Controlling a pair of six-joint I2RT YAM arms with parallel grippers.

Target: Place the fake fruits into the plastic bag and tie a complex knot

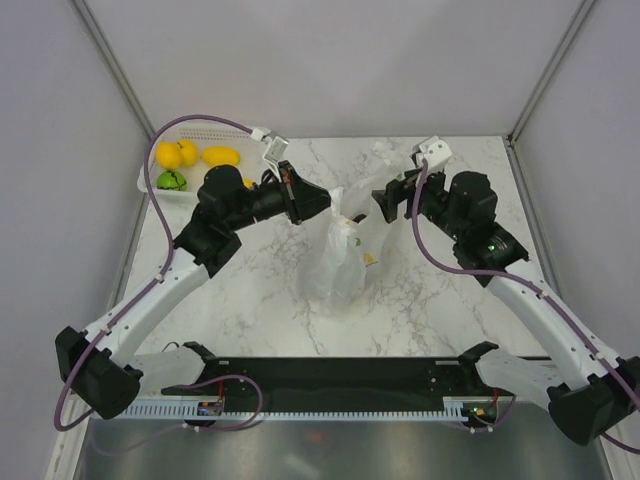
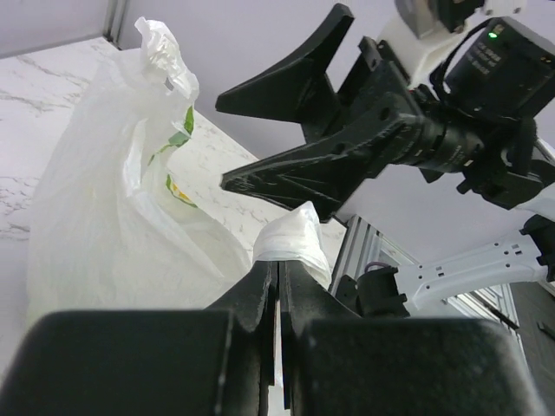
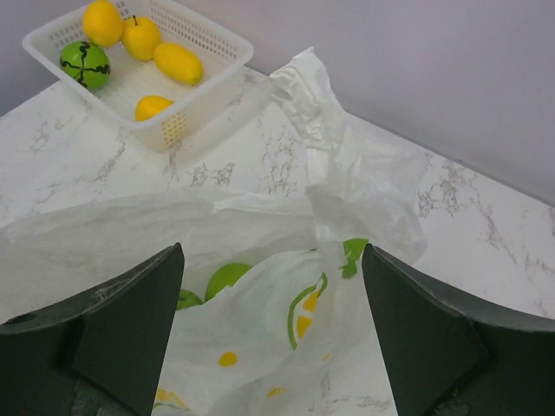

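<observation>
The plastic bag (image 1: pixel 338 262) stands on the marble table between the grippers, green and yellow shapes showing through it in the right wrist view (image 3: pixel 227 286). My left gripper is shut on a white end of the bag plastic. My right gripper (image 1: pixel 396 195) stands open just right of the bag's top, its two black fingers apart with no plastic clearly between their tips. A loose upper flap of the bag (image 2: pixel 165 52) rises beside it.
A white basket (image 3: pixel 234 48) at the back left holds several yellow fruits and a green one. The table's front part and its right side are mostly clear, with rails along the edges.
</observation>
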